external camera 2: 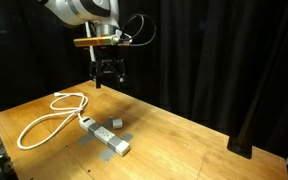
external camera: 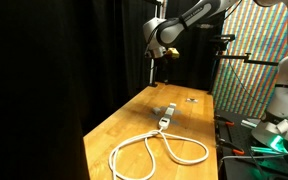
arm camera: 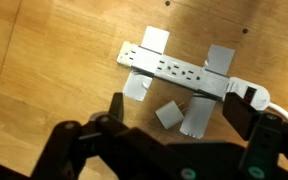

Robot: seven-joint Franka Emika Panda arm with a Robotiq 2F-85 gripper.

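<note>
My gripper is open and empty, its dark fingers spread wide at the left and right of the wrist view. Below it on the wooden table lies a white power strip [arm camera: 169, 66], held by strips of silvery tape, its cable leaving from one end. A small pale grey block [arm camera: 169, 114] rests beside the strip, low in the gap between the fingers as the wrist view shows it. In the second exterior view the gripper [external camera 2: 109, 82] hangs well above the table, clear of the power strip [external camera 2: 104, 134] and the block [external camera 2: 117, 123].
The white cable [external camera: 119, 152] loops over the near part of the table in the first exterior view. A dark post on a base [external camera 2: 241, 145] stands by the black curtain. Much of the table [external camera 2: 204, 155] to the right is bare.
</note>
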